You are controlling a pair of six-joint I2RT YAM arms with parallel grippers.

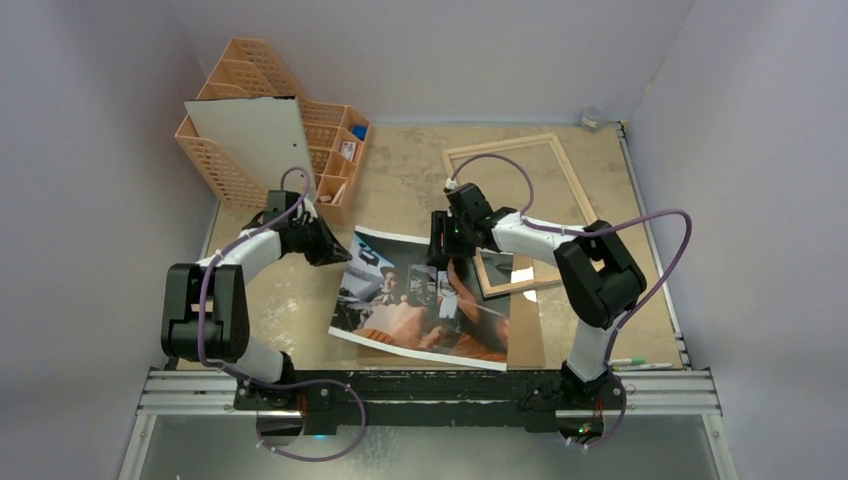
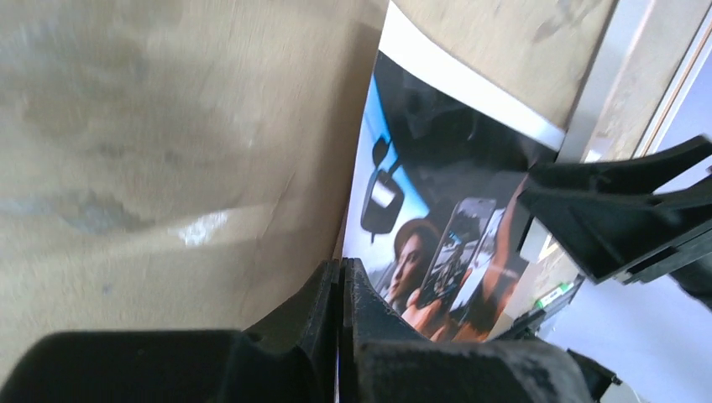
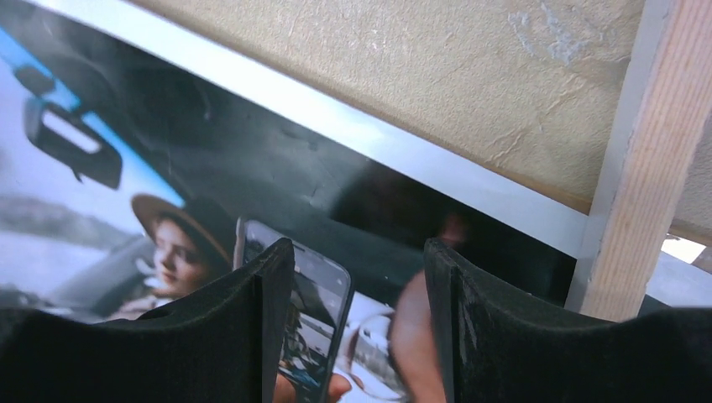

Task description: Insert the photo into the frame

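A large printed photo with a white border lies askew over a brown board at the front of the table. The wooden frame is to the right, its near left corner lying over the photo; in the right wrist view a frame bar crosses the photo's border. My left gripper is shut at the photo's left edge, which runs in between its fingertips. Above the photo's far part, my right gripper stands open, fingers apart, with nothing held between them.
An orange organizer holding a white panel stands at the back left. A small clear cup is in the back right corner, and markers lie at the front right. Bare table shows behind the photo.
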